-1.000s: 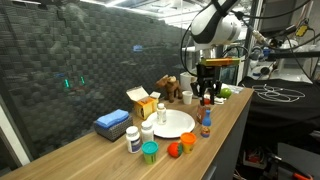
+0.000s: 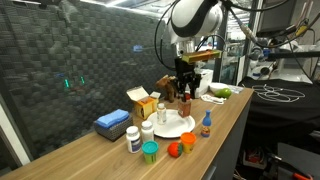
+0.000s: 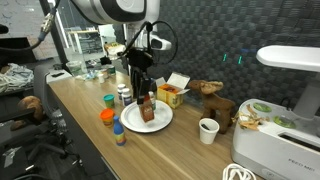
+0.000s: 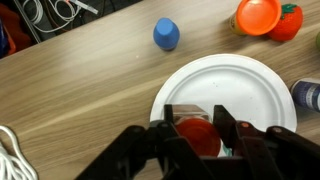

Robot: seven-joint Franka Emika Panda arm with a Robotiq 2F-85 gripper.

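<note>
Over the white plate (image 3: pixel 160 122), my gripper (image 2: pixel 185 96) is shut on a brown container with a red top (image 2: pixel 186 107). From above, that red top (image 4: pixel 199 135) sits between the dark fingers and covers part of the plate. The container stands upright, its base over or on the plate; I cannot tell whether it touches. Beside it in exterior view 1 is a small white bottle (image 2: pixel 162 114).
A blue bottle (image 3: pixel 119 130) stands at the plate's near side, with an orange cup (image 3: pixel 107 116) close by. Behind the plate are a yellow box (image 3: pixel 172 92), a toy animal (image 3: pixel 217 105) and a white mug (image 3: pixel 208 130). Bare wood (image 4: pixel 90 110) shows to one side.
In exterior view 1 the gripper has moved left with the brown container, from beyond the plate near the blue bottle to over the plate. The other objects have stayed put.
</note>
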